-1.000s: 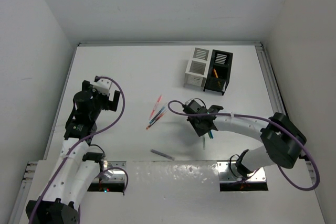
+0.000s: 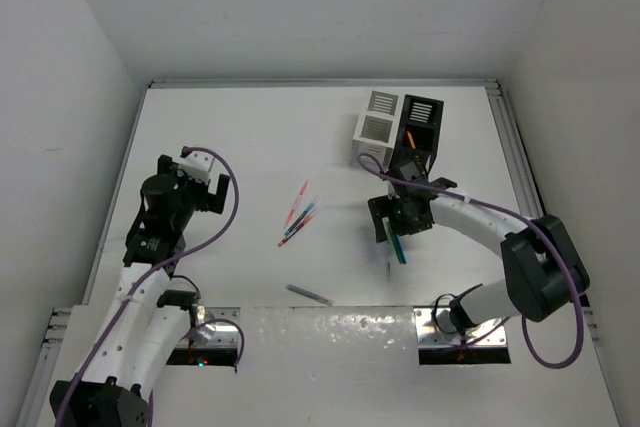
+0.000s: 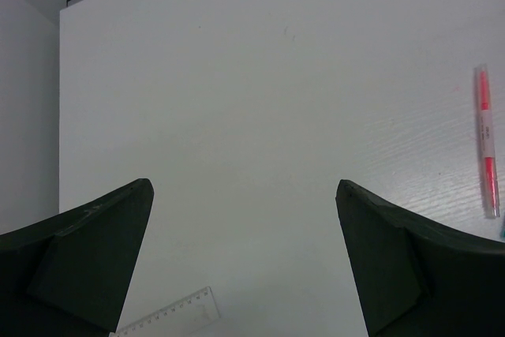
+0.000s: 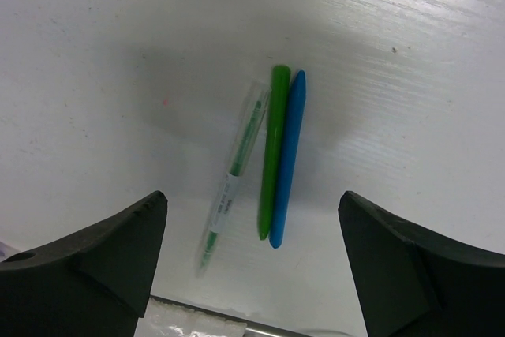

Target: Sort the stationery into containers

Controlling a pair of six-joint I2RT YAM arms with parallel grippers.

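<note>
My right gripper (image 2: pixel 412 203) is open above a clear pen with green ink (image 4: pixel 226 195), a green stick (image 4: pixel 274 147) and a blue stick (image 4: pixel 289 159). These three lie close together on the table, between and beyond its fingers in the right wrist view, with nothing gripped. Over at the left, my left gripper (image 2: pixel 193 176) stands open and empty. A red pen (image 3: pixel 487 144) shows at the right of its wrist view, and a clear ruler (image 3: pixel 177 315) at the bottom. Mid-table lie a red pen (image 2: pixel 296 202) and several pens and sticks (image 2: pixel 299 220).
At the back right, a white container (image 2: pixel 371 129) stands beside a black container (image 2: pixel 421 112) holding an orange stick (image 2: pixel 410 139). A grey stick (image 2: pixel 310 295) lies by the front edge. The back left of the white table (image 2: pixel 250 127) is clear.
My right gripper has moved rightward in the top view, uncovering more of the pen and sticks near it. The left arm has stayed still.
</note>
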